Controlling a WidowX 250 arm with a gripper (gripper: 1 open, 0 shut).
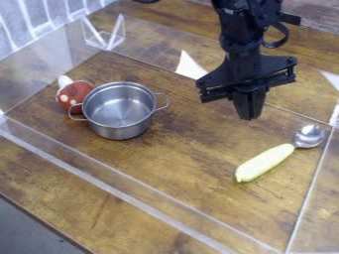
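My black gripper (247, 99) hangs in the upper middle of the camera view, above the wooden table (159, 189); whether its fingers are apart is hard to make out. A steel pot (119, 111) with two handles sits at left, beside a red toy mushroom (74, 95) with pale spots and a white stem. A pale yellow-green corn-like piece (264, 164) lies at lower right, with a silver spoon (308, 135) just beyond it.
Clear plastic walls (119, 182) enclose the work area on the table. White triangular shapes stand near the back. The middle and lower left of the tabletop are clear.
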